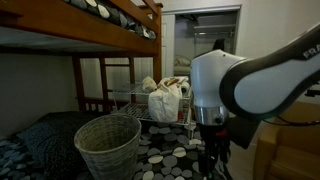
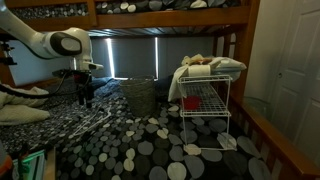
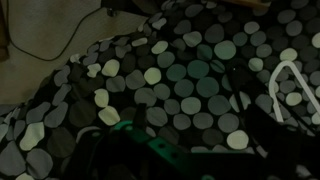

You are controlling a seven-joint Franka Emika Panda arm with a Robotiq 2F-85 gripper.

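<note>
My gripper (image 1: 211, 162) hangs low over the polka-dot bedding, to the right of the wicker basket (image 1: 108, 147). It is dark against dark cloth there. In exterior view 2 the arm reaches in from the left, well apart from the basket (image 2: 138, 96). The wrist view is dim; the gripper's dark fingers cross its lower part, standing open, and only dotted bedding (image 3: 190, 88) shows between them. A white bent wire (image 3: 286, 72) lies at the right of that view. The wire rack (image 2: 207, 121) stands on the bed, with white cloth (image 2: 208, 66) on top.
A red item (image 2: 191, 103) sits on the rack. The bunk's wooden rail (image 2: 262, 135) bounds the bed, and an upper bunk (image 1: 75, 35) hangs overhead. A tan armchair (image 1: 290, 145) stands at the right. Open bedding (image 2: 120, 150) lies before the rack.
</note>
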